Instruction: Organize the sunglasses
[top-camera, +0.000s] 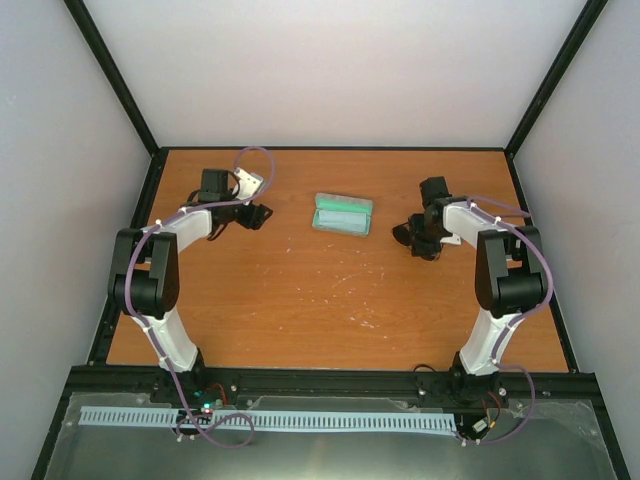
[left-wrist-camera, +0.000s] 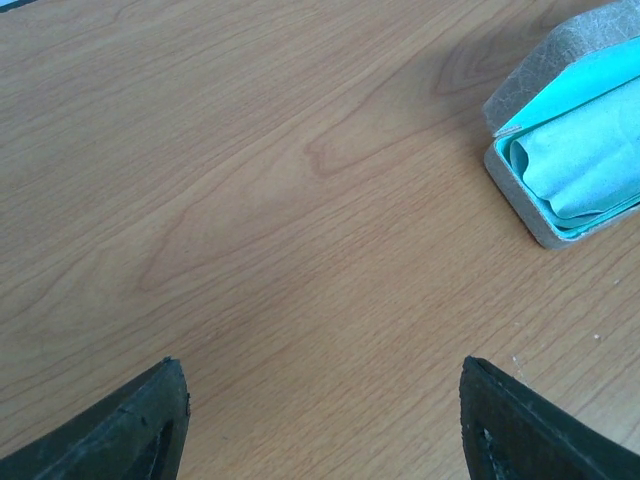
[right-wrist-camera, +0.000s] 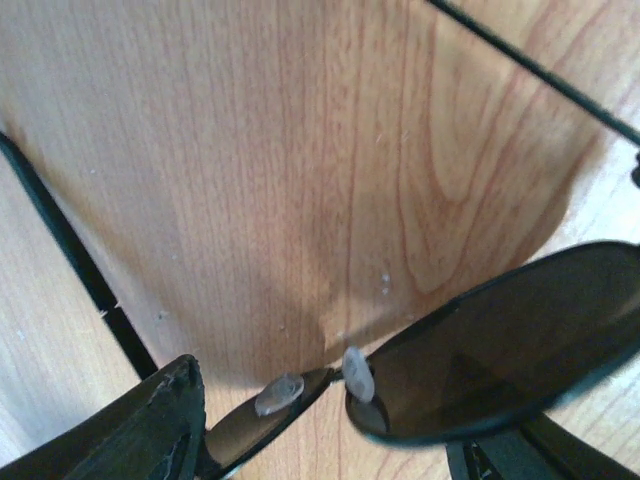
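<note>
Dark sunglasses (right-wrist-camera: 500, 340) lie on the wood table at the right, temples spread, mostly under my right gripper in the top view (top-camera: 425, 240). In the right wrist view, my right gripper is open, its fingers either side of the nose bridge area and lower lenses. An open glasses case (top-camera: 342, 220), grey outside with a turquoise lining and folded cloth (left-wrist-camera: 575, 155), sits at the table's middle. My left gripper (top-camera: 258, 215) is open left of the case, with nothing between its fingers.
The wooden table (top-camera: 300, 300) is clear in front of the case and between the arms. Walls and dark frame edges (top-camera: 513, 182) border it at back and sides.
</note>
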